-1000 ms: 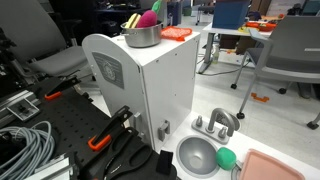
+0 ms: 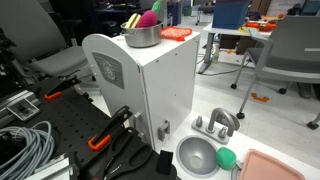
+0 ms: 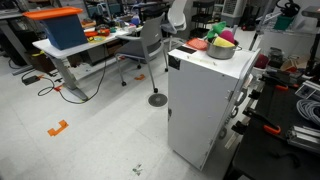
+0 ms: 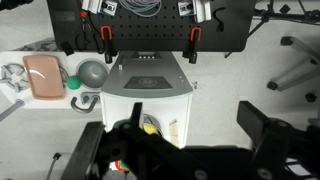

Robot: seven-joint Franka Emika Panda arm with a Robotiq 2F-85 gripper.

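My gripper shows as dark shapes along the bottom of the wrist view. Its two fingers stand well apart, so it is open, and nothing appears between them but the scene far below. A metal pot (image 2: pixel 143 37) sits on top of a white cabinet (image 2: pixel 168 85), with a pink item (image 2: pixel 148 19) and other colourful pieces in it. Beside the pot on the same top lies an orange-red flat piece (image 2: pixel 176 33). Exterior view 2 shows that pot (image 3: pixel 220 52) near the cabinet's far edge. In neither exterior view can I make out the gripper.
A small sink (image 2: pixel 198 155) with a faucet (image 2: pixel 220 124), a green item (image 2: pixel 226 158) and a pink tray (image 2: pixel 268 167) lie next to the cabinet. A black perforated board (image 2: pixel 75 130) borders its other side. Open floor (image 3: pixel 110 130) and a grey chair (image 3: pixel 146 45) are beyond.
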